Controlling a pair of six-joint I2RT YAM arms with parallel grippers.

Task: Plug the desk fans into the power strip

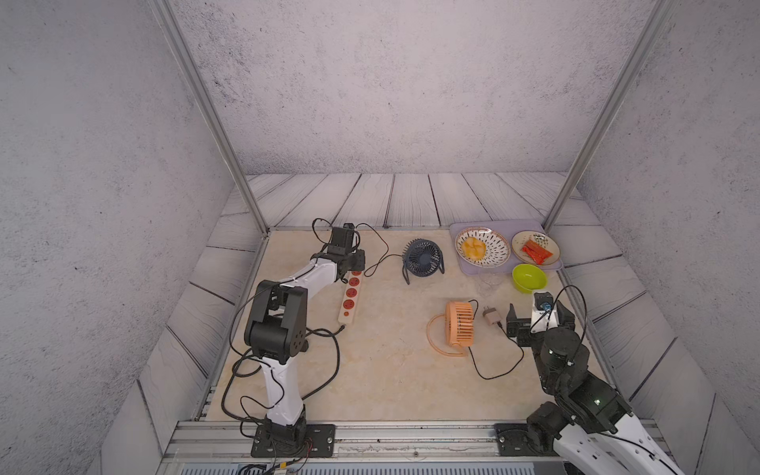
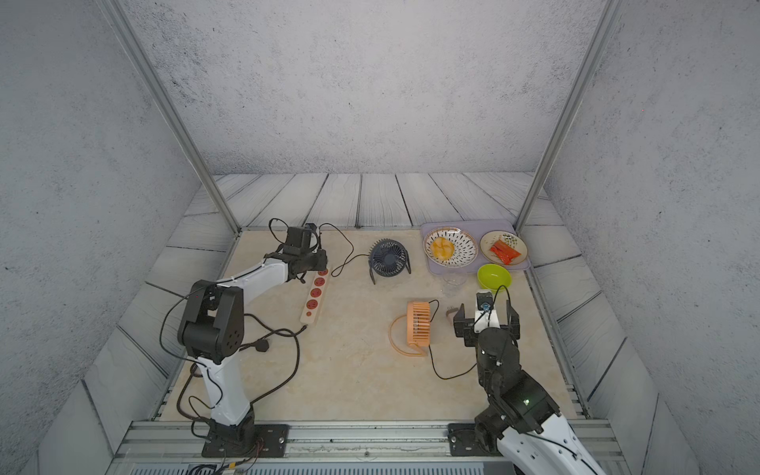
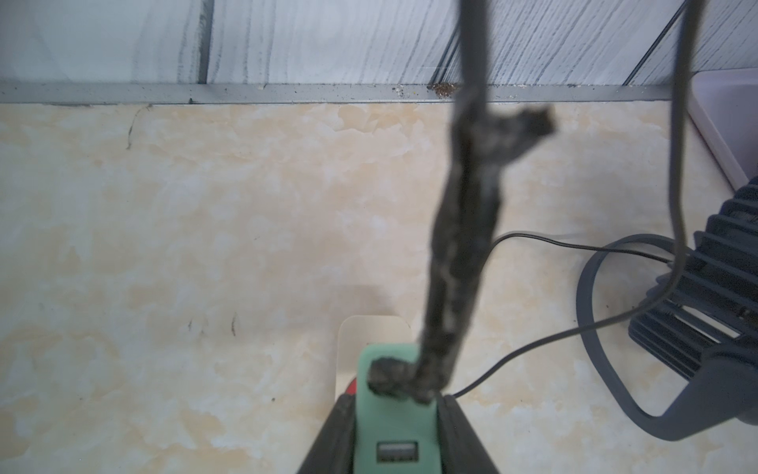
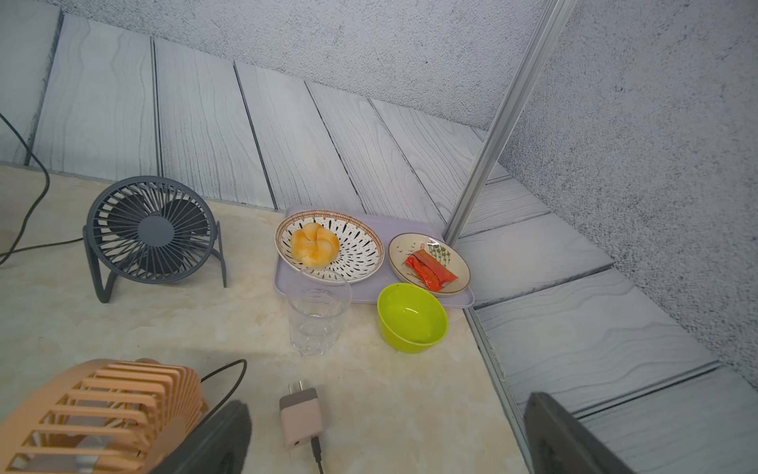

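A white power strip (image 1: 345, 315) with several red sockets lies on the left half of the table. Over its far end is my left gripper, shut on a pale green plug adapter (image 3: 394, 359). The adapter's prongs are hidden beneath it, so whether they are in a socket cannot be told. A black cable (image 3: 676, 158) loops close to the camera. From the dark blue desk fan (image 1: 423, 257), a thin cord runs left toward that gripper. My right gripper (image 2: 485, 310) stands open and empty at the right, beside a pink adapter (image 4: 301, 417).
An orange fan (image 1: 459, 324) with its cord occupies the right-centre. Behind it are a clear cup (image 4: 316, 320), a green bowl (image 4: 412, 317) and a lilac tray (image 4: 371, 290) with plates of food. The strip's thick black cord (image 1: 339, 360) curls at front left. The centre front is bare.
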